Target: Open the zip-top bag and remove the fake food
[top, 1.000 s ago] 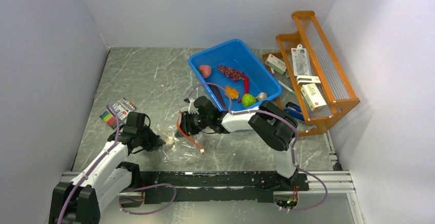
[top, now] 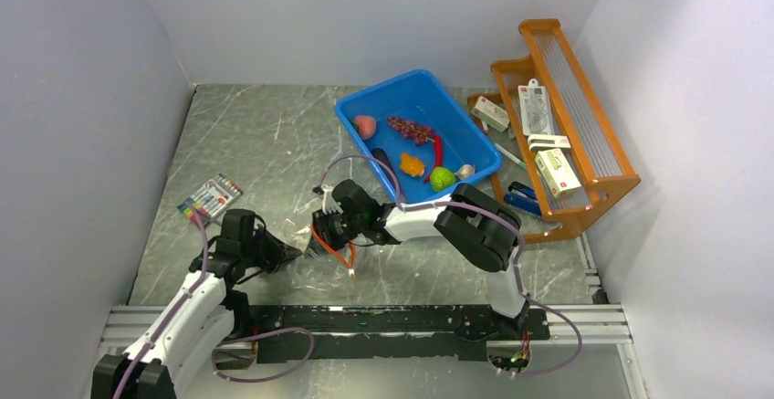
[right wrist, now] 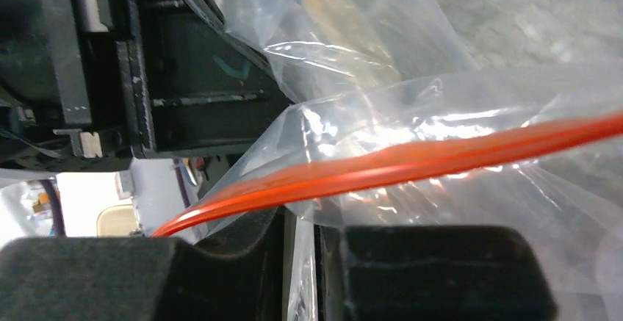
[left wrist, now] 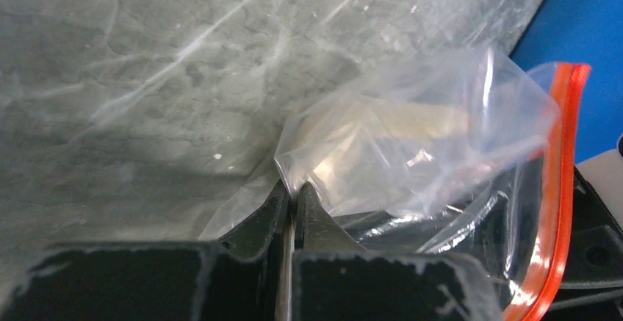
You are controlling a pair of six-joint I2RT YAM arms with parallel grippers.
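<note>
A clear zip top bag (left wrist: 411, 137) with an orange zip edge (right wrist: 389, 170) lies between my grippers at the front middle, a pale item (right wrist: 338, 23) showing through the plastic. My left gripper is shut on a gathered fold of the bag. My right gripper is at the bag's zip side, its fingers slightly apart with crumpled plastic between them; whether it grips firmly is unclear.
The blue bin (top: 392, 84) with fake food stands behind my right arm. A wooden rack (top: 593, 189) is at the right, a pack of markers (top: 210, 196) at the left. The back left table is clear.
My right gripper and the orange zip edge have moved left, toward my left gripper, which has shifted only slightly.
</note>
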